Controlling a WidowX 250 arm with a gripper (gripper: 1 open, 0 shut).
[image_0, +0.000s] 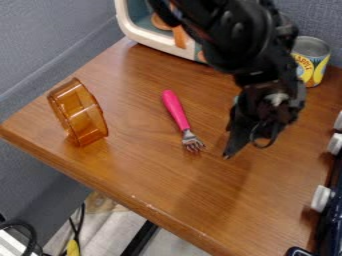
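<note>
The black gripper (242, 143) hangs low over the wooden table (147, 180), to the right of a pink-handled fork (175, 111) that lies with its metal tines pointing toward the front. Whether its fingers are open or shut is hard to make out. At the left of the table an amber ring-shaped plastic container (79, 112) rests on its side.
A yellow-labelled can (310, 62) stands at the back right. A white appliance (138, 14) is at the back. A dark device with white knobs (326, 215) lines the right edge. The front middle of the table is clear.
</note>
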